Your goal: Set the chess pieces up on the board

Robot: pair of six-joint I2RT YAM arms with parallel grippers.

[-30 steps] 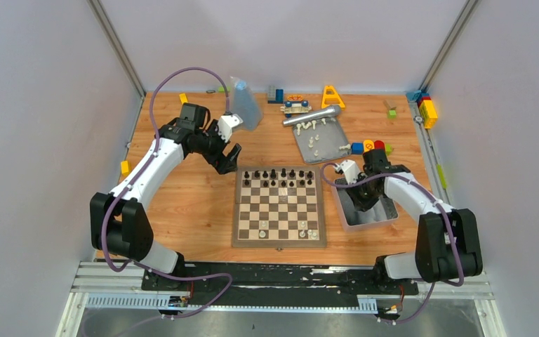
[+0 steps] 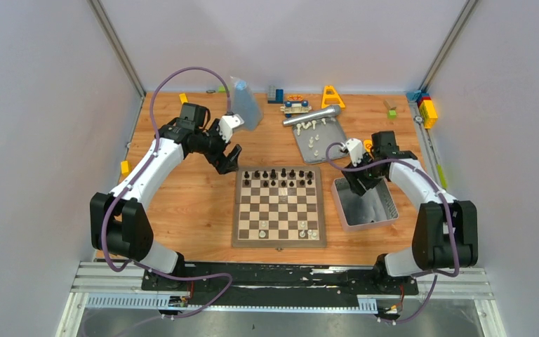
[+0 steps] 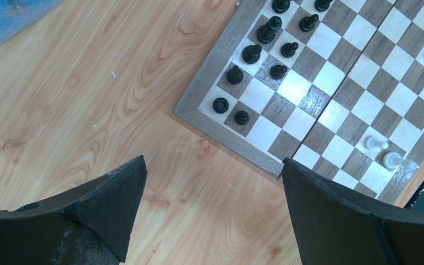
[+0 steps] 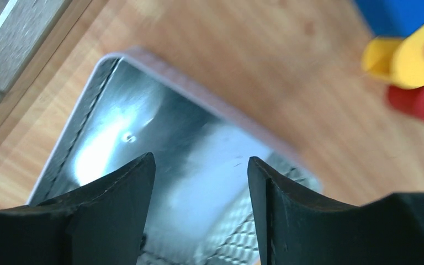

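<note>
On the chessboard (image 2: 278,242), black pieces (image 2: 274,174) stand in two rows along the far side. A few white pieces (image 2: 302,233) are near its front edge. Left of the board my left gripper (image 2: 233,160) hovers open; in the left wrist view its fingers (image 3: 102,204) are wide apart over bare wood. My right gripper (image 2: 359,188) is above the grey bin (image 2: 366,226), right of the board. Nothing shows between its parted fingers in the right wrist view. A small dark thing (image 4: 143,240) lies in the bin, half hidden by a finger.
Behind the board, a grey tray (image 2: 302,146) carries several loose white pieces and a silver tube (image 2: 311,116). A blue plastic bag (image 2: 247,105) and toy parts stand at the back. Bare wood lies left of the board.
The right gripper has moved away from the front of the bin toward its back, and its arm now covers the coloured toys behind it. The left arm and board look unchanged.
</note>
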